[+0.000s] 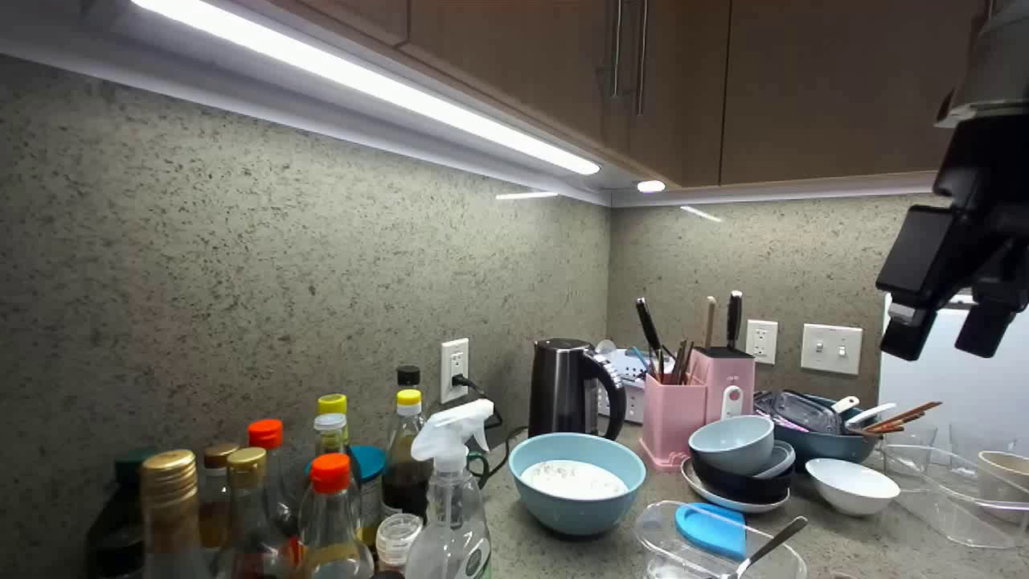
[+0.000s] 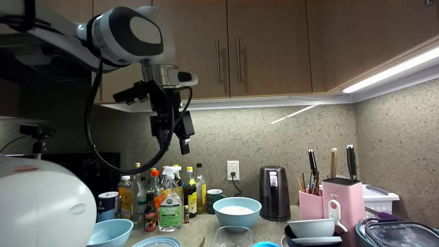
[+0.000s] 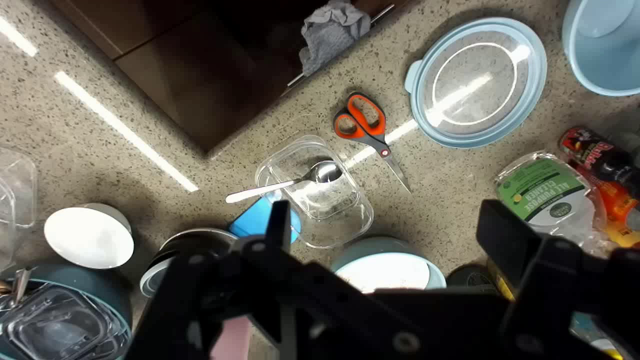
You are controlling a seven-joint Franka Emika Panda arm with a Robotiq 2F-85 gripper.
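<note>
My gripper is open high above the counter, its two black fingers wide apart with nothing between them. In the wrist view, a clear rectangular container (image 3: 327, 207) lies below, with a metal spoon (image 3: 264, 189) resting across it. A blue lid (image 3: 255, 219) sits beside and partly under it. Orange-handled scissors (image 3: 375, 135) lie on the counter near a round blue-rimmed lid (image 3: 480, 129). The light-blue bowl (image 2: 237, 220) holds something white and is partly covered by the gripper in the wrist view. A second, empty blue bowl (image 2: 111, 232) stands farther left.
Bottles and a spray cleaner (image 2: 170, 206) crowd one side. A black kettle (image 2: 274, 193), pink knife block (image 2: 343, 201), stacked bowls (image 1: 738, 453) and a white bowl (image 1: 851, 484) stand toward the other. Cabinets (image 2: 269, 45) overhang the back. Bare counter surrounds the scissors.
</note>
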